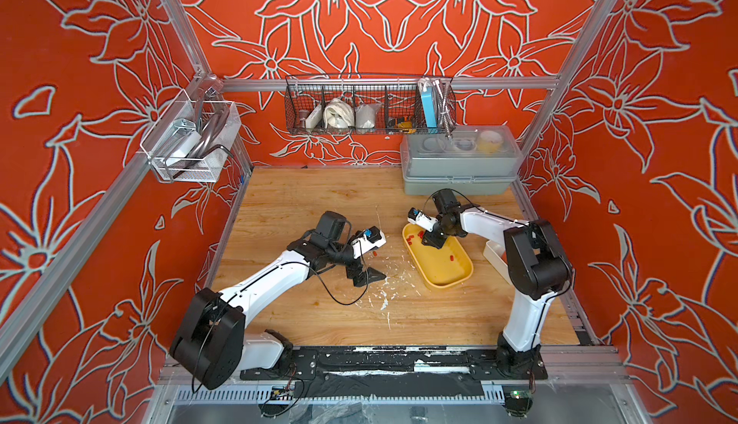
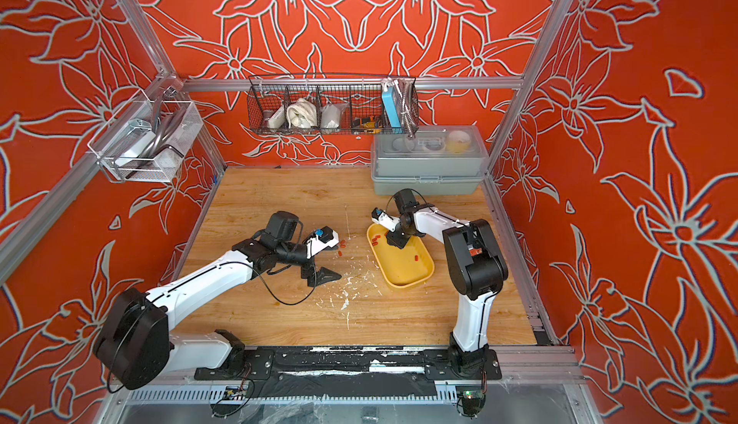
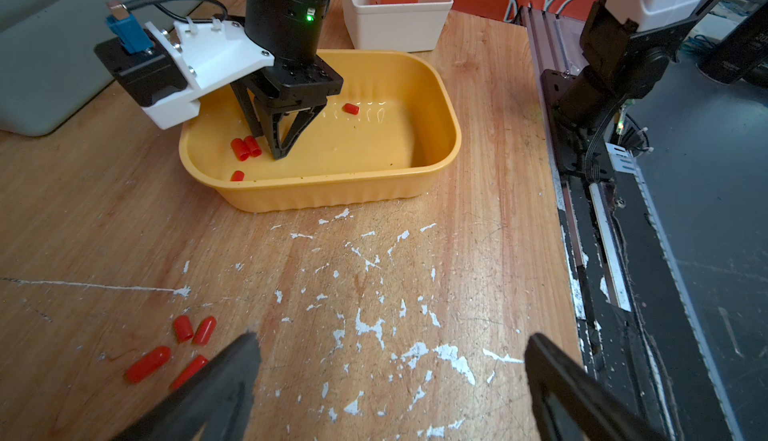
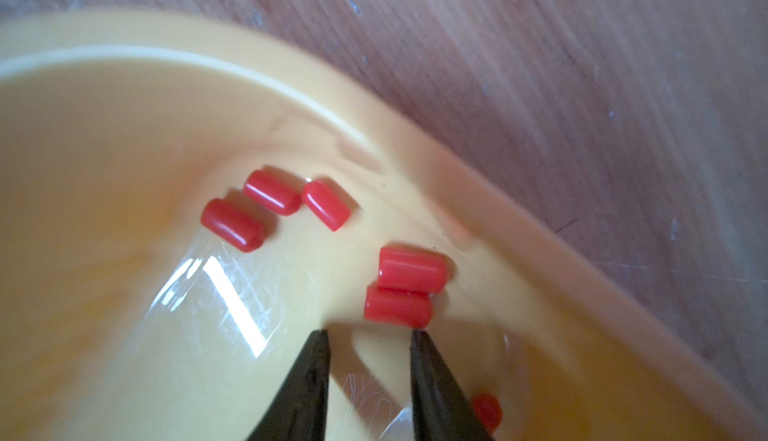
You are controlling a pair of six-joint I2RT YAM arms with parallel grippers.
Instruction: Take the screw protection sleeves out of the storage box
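Red sleeves (image 4: pixel 411 269) lie inside the yellow box (image 1: pixel 438 274), several near one end and one farther along its floor (image 3: pixel 350 108). My right gripper is down in the box, fingers apart, just beside a pair of sleeves, with nothing visible between them. My left gripper stands open over the table left of the box, fingers blurred and wide apart, nothing between them. Several more sleeves (image 3: pixel 148 363) lie on the wooden table by the left gripper.
A grey lidded case (image 1: pixel 457 182) stands at the back right. A white bin (image 3: pixel 392 25) with an orange item sits right of the yellow box. Wire baskets (image 2: pixel 330 116) hang above. The table's back left is clear.
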